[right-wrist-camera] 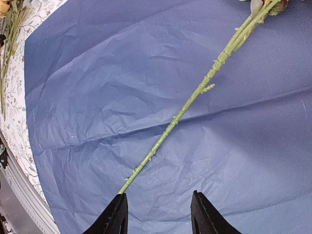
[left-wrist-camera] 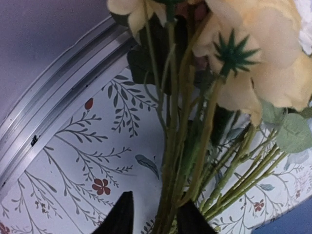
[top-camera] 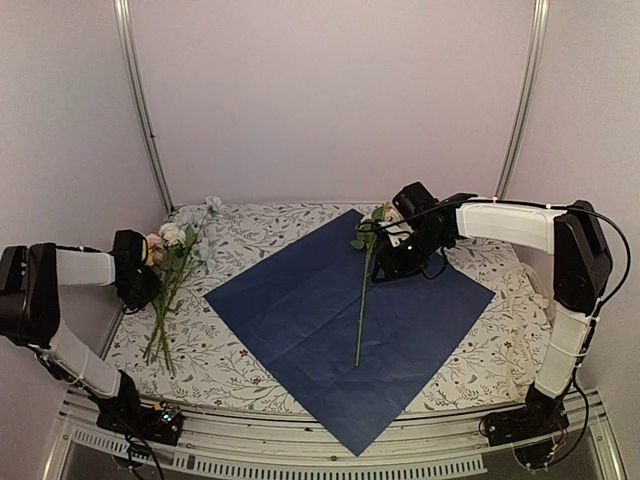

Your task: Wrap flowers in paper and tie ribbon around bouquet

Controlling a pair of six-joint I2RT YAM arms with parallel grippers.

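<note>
A loose bunch of fake flowers (top-camera: 172, 235), with cream, pink, white and pale blue blooms, lies at the table's left. Close up in the left wrist view, cream blooms (left-wrist-camera: 275, 63) fill the upper right, and green stems (left-wrist-camera: 170, 170) run down between the fingers of my left gripper. That gripper is partly closed, with a gap left of the stems. A single flower stem (top-camera: 361, 320) lies on the blue wrapping paper (top-camera: 290, 310), its bloom partly hidden by the right arm. Above the paper, my right gripper is open and empty, beside the stem.
A metal rail (left-wrist-camera: 53, 102) and wall border the bunch on the left. The patterned table (top-camera: 240, 235) is clear between bunch and paper. What looks like a pale ribbon (top-camera: 522, 330) lies along the right edge.
</note>
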